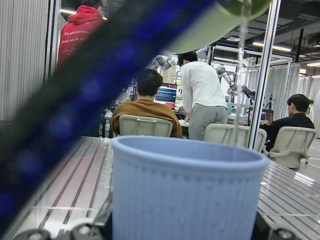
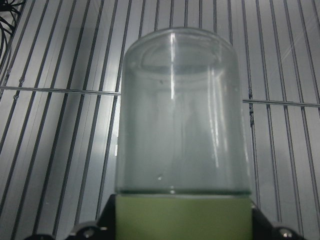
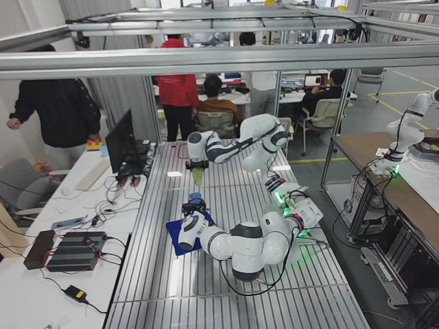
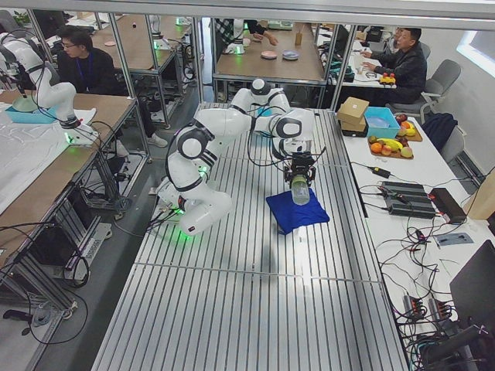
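Note:
A light blue cup [image 1: 187, 195] fills the lower left wrist view, held in my left gripper [image 3: 194, 207] over a blue cloth [image 3: 177, 236]. My right gripper [image 3: 197, 165] is shut on a glass jar with a green band [image 2: 184, 140], which is tipped and hangs above the cup in the camera left view. In the left wrist view a thin clear stream runs from the jar's pale green rim [image 1: 215, 27] down toward the cup; the cup's inside is hidden.
The slatted metal table [image 4: 232, 309] is mostly clear. A white side table [image 3: 68, 308] holds a monitor [image 3: 122, 144], cables and boxes. Aluminium frame beams cross above.

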